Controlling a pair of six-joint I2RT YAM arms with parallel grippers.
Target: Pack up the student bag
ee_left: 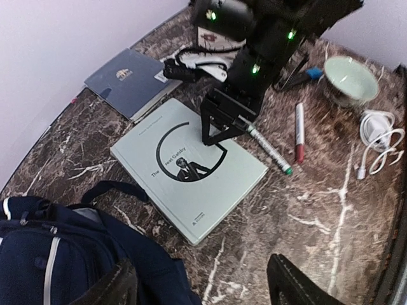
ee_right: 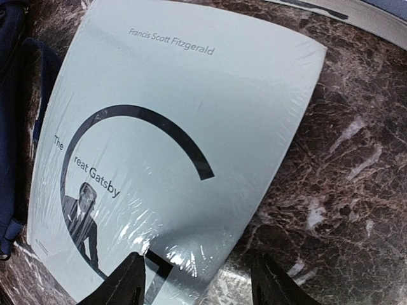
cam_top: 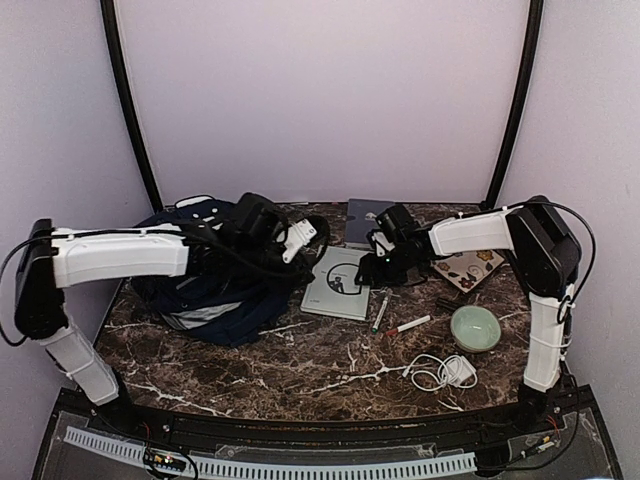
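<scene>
The navy student bag (cam_top: 235, 322) lies slumped on the left of the table, its grey lining partly showing under my left arm. Right of it, a pale Great Gatsby book (cam_top: 325, 298) rests flat. My left gripper hangs between bag and book, its fingers apart and empty. At the book's right side is my right gripper, also open; the book's edge (ee_right: 238, 238) runs through the gap between its fingers, which are not closed on it. A dark blue notebook (cam_top: 366, 215) lies behind the book.
A green-capped marker (cam_top: 380, 314) and a red-capped marker (cam_top: 412, 325) lie right of the book. Farther right are a green bowl (cam_top: 475, 328), a white charger with cable (cam_top: 458, 371) and a floral-patterned item (cam_top: 470, 268). The front middle is clear.
</scene>
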